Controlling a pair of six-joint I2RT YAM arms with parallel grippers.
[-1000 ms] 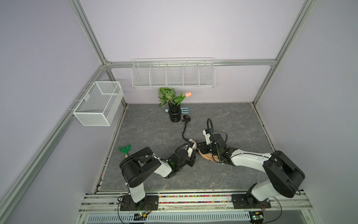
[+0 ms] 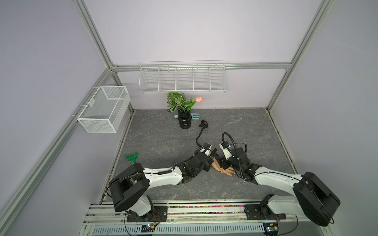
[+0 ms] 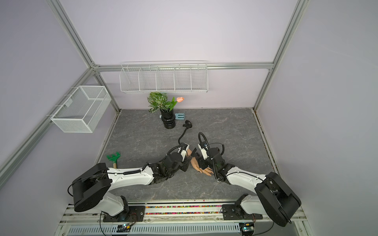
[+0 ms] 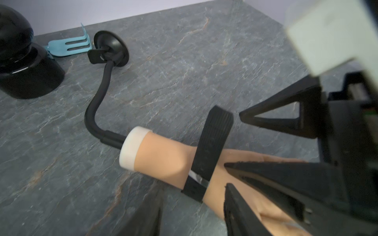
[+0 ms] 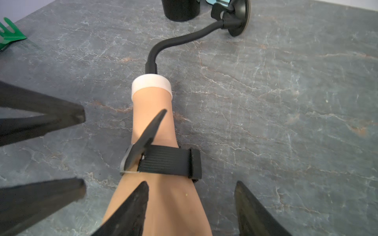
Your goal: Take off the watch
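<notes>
A black watch strap (image 4: 208, 147) crosses the wrist of a model hand (image 5: 157, 208) lying on the table. One end of the strap stands up free, and a silver buckle (image 4: 198, 177) shows below it in the left wrist view. In the right wrist view the band (image 5: 167, 160) still lies over the forearm, the loose end (image 5: 151, 129) leaning up at its left. My left gripper is beside the wrist on the left, fingers apart and empty. My right gripper is open on the hand's side of the band, nothing between its fingers. The watch's underside is hidden.
A bendable black arm (image 5: 177, 41) runs from the forearm to a suction base (image 4: 112, 47). Behind are a black vase (image 2: 184, 119) and a blue fork (image 4: 69, 46); a green rake (image 2: 133, 157) lies left. The right side of the table is clear.
The model hand and suction base shifted slightly right. My left gripper has moved right and away from the front edge. The right one went right.
</notes>
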